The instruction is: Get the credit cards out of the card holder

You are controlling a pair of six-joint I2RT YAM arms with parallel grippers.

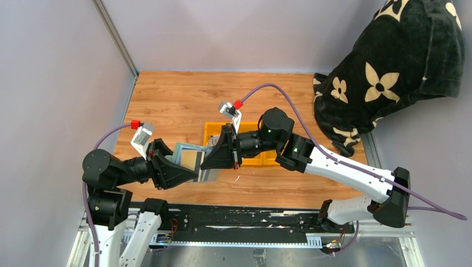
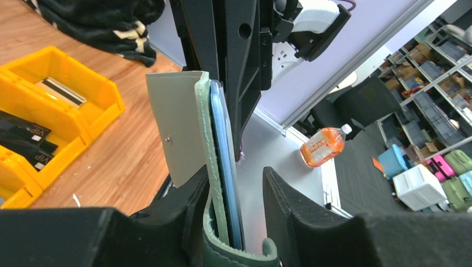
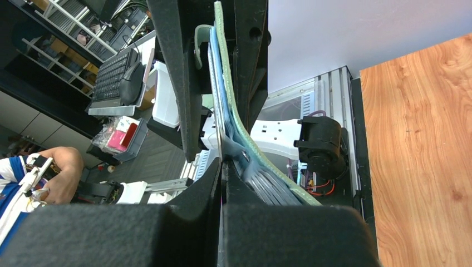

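Observation:
A mint-edged card holder (image 1: 189,161) with cards and clear sleeves is held up between the two grippers. In the left wrist view it (image 2: 175,125) stands on edge inside my left gripper, which is open around it. My right gripper (image 1: 206,164) is at the holder's other side; in the right wrist view its fingers are shut on the clear sleeves (image 3: 267,183), with a thin edge of them pinched between the tips.
A yellow bin (image 1: 250,162) with dark items (image 2: 25,139) lies on the wooden table (image 1: 178,100) behind the grippers. A dark patterned cloth (image 1: 389,55) fills the back right.

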